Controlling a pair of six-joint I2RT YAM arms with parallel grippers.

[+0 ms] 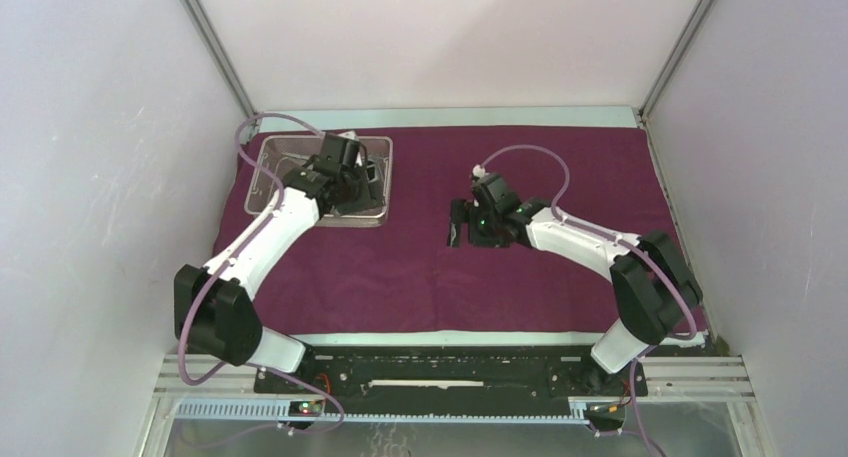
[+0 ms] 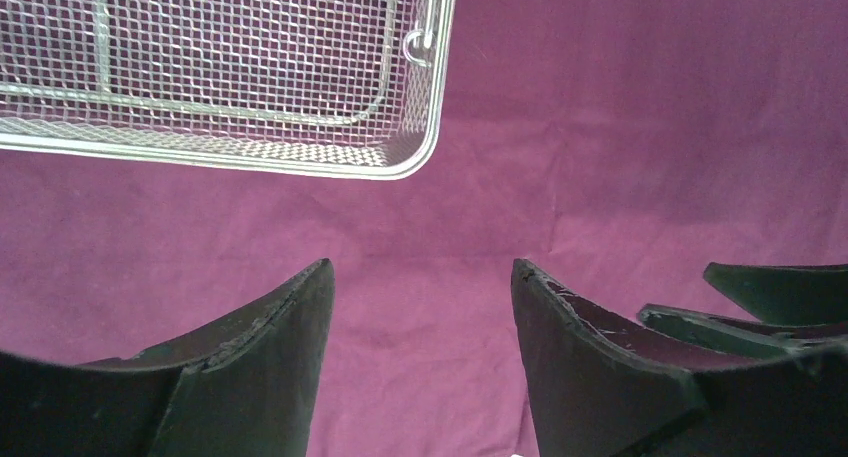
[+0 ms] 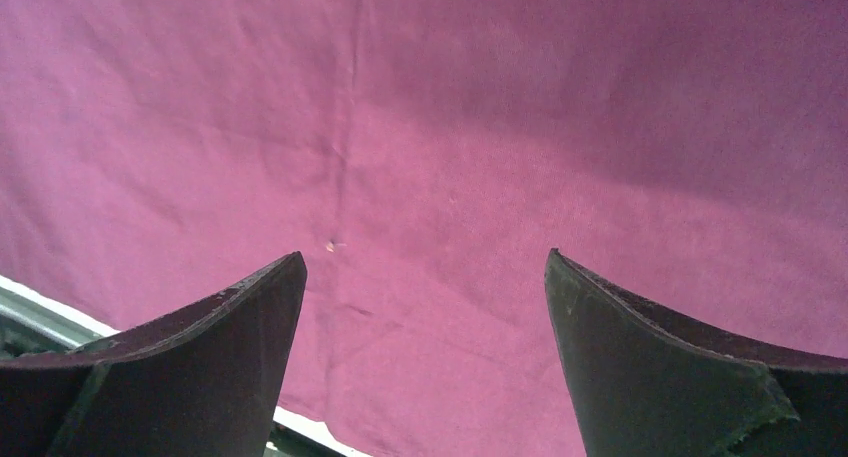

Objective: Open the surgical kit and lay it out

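A wire mesh basket (image 1: 387,189) stands on the cloth at the back left of the top view. Its front right corner (image 2: 415,157) fills the upper left of the left wrist view, and the mesh floor there is bare. In the top view the left arm covers much of the basket, so most instruments inside are hidden. My left gripper hangs over the basket's right part, fingers open, only cloth showing between the fingers. To the right, my right gripper is open above the empty cloth, holding nothing.
A maroon cloth (image 1: 440,287) covers the table, its middle, front and right free of objects. In the right wrist view, a tiny light speck (image 3: 332,245) lies on it. White walls close in the left, back and right.
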